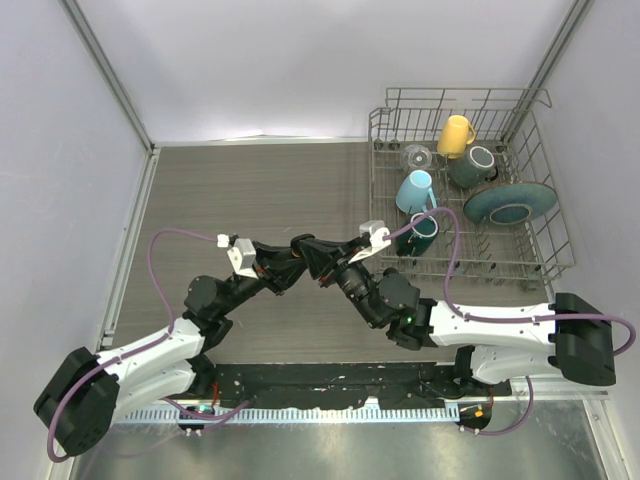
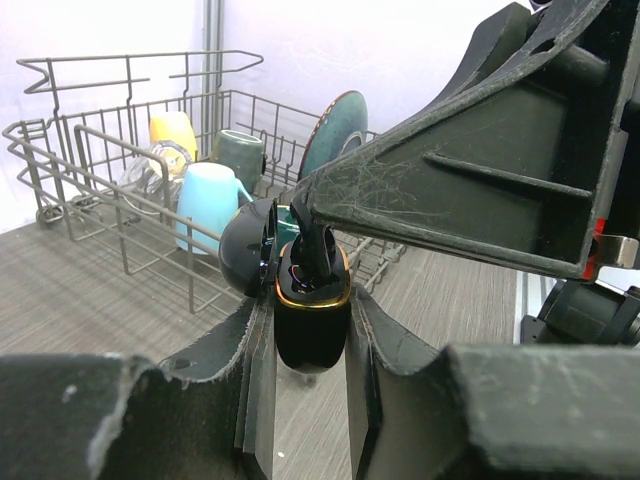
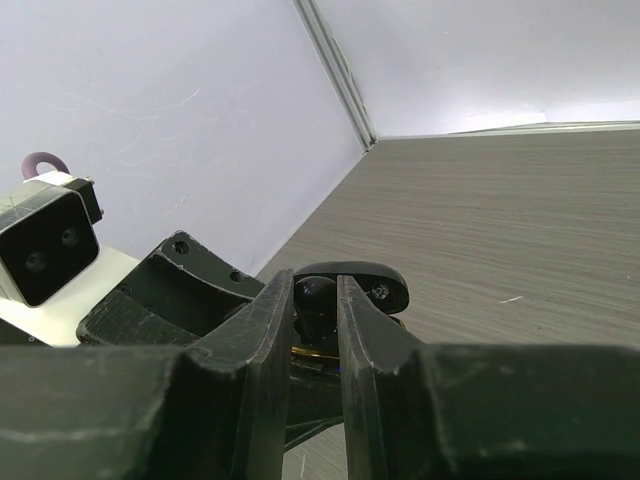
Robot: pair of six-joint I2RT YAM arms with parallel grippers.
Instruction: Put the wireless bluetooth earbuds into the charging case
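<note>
A glossy black charging case [image 2: 312, 335] with a gold rim stands upright between the fingertips of my left gripper. Its rounded lid [image 2: 246, 250] is tipped open to the left. From the upper right, the right gripper's fingers [image 2: 318, 255] reach down to the case's mouth. In the right wrist view my right gripper is shut on a dark, rounded earbud [image 3: 316, 298], with the open lid [image 3: 365, 278] just behind it. How deep the earbud sits in the case is hidden. Both grippers meet above the middle of the table in the top view.
At the right back stands a wire dish rack [image 1: 385, 180] with a yellow mug [image 1: 455, 136], a light blue mug [image 1: 413, 190] and a teal plate [image 1: 510, 203]. Bare table [image 1: 250, 190] lies behind and left of the grippers.
</note>
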